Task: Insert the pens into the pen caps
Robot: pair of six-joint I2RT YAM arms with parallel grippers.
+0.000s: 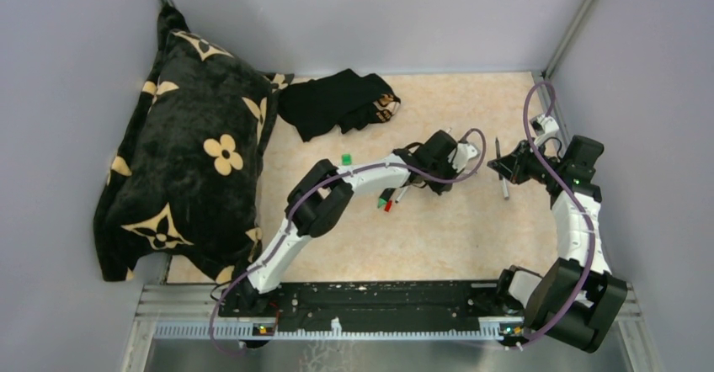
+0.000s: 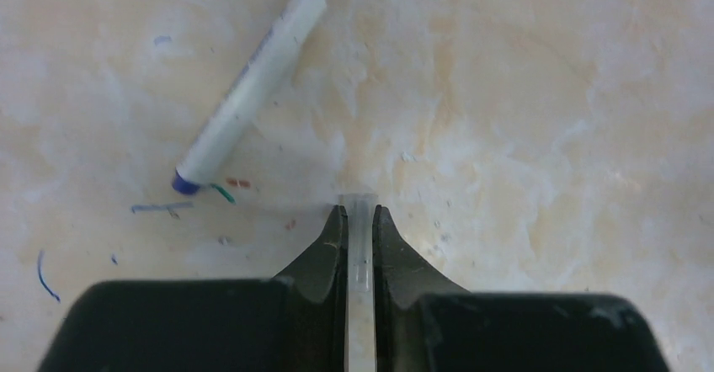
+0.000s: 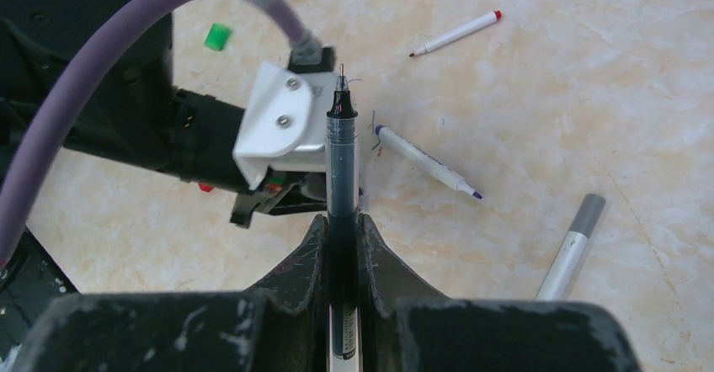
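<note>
In the right wrist view, my right gripper is shut on a dark-inked pen (image 3: 343, 162), its bare metal tip pointing away from the fingers. My left gripper is shut on a small clear piece, seemingly a pen cap (image 2: 359, 246), in the left wrist view; its lower part is hidden between the fingers. The pen and the cap are apart. From above, the left gripper (image 1: 441, 190) is over the table's middle, and the right gripper (image 1: 491, 166) is to its right.
Loose on the table lie a blue-tipped white marker (image 3: 425, 162), a red-ended marker (image 3: 455, 33), a grey-capped marker (image 3: 572, 250) and a green cap (image 3: 217, 37). Black cloth (image 1: 341, 103) and a large cushion (image 1: 185, 153) take up the back and left. The front right is clear.
</note>
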